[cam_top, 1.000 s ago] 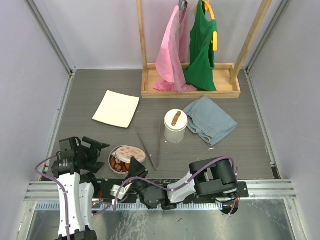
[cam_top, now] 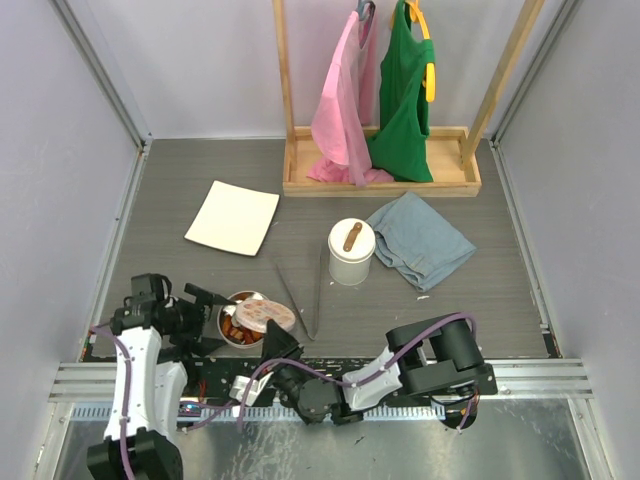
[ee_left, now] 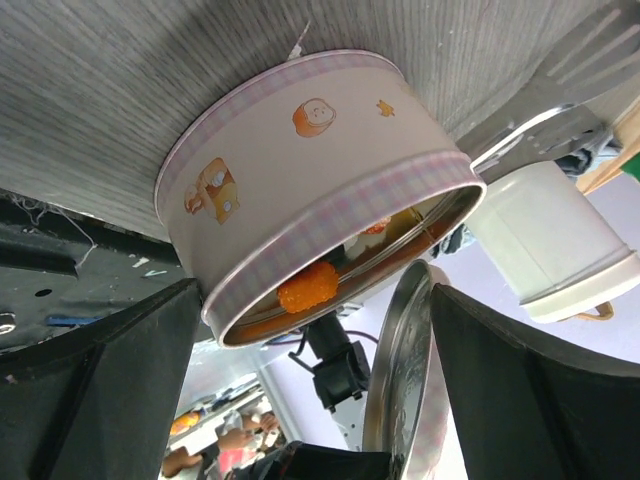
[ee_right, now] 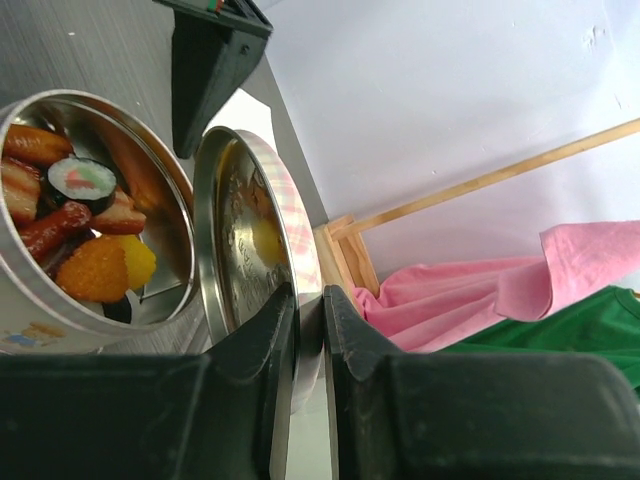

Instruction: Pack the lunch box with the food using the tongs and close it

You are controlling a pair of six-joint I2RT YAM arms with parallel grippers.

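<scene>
An open round lunch box with sausages, a sushi roll and fried food sits at the front left of the table. My right gripper is shut on its pink-checked lid, which stands tilted beside the box's rim, partly over it from above. My left gripper is open around the box's left side, its fingers close to the wall. A cream square plate lies behind them.
A lidded white canister stands at centre, metal utensils beside it. A folded blue cloth lies right. A wooden rack with pink and green garments is at the back.
My left gripper has moved right, closer in around the lunch box. My right gripper with the lid has shifted slightly right over the last second.
</scene>
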